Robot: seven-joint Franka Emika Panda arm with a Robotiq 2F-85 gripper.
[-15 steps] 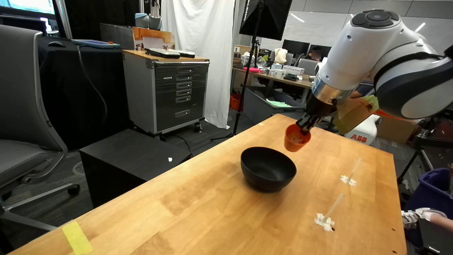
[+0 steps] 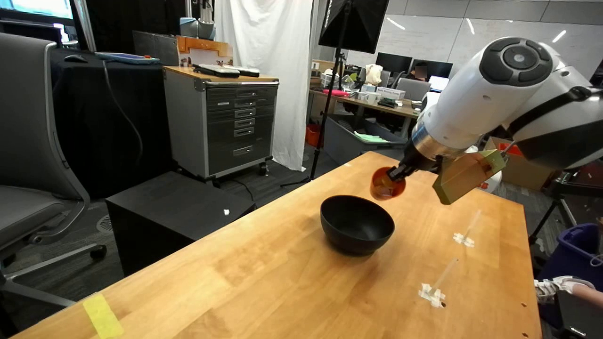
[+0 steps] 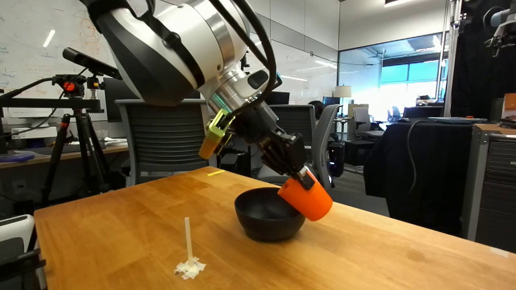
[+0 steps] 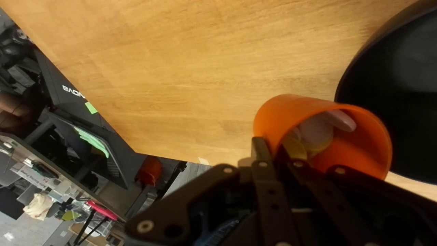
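An orange cup is tilted in the air, its mouth turned toward the black bowl. My gripper is shut on the cup's rim, one finger inside and one outside. Several pale pink and yellow pieces lie inside the cup in the wrist view. On the table, the bowl stands upright; no pieces show in the part of its inside that I can see. In exterior view 1 the cup hangs just behind the bowl's far right rim.
Two thin pale sticks, one of them the nearer stick, stand taped to the table on the right. Yellow tape marks the near left corner. Free tabletop surrounds the bowl.
The cup has moved slightly left and tipped further, its mouth now facing more toward the bowl. My arm has rolled and lowered with it. The bowl has stayed in place.
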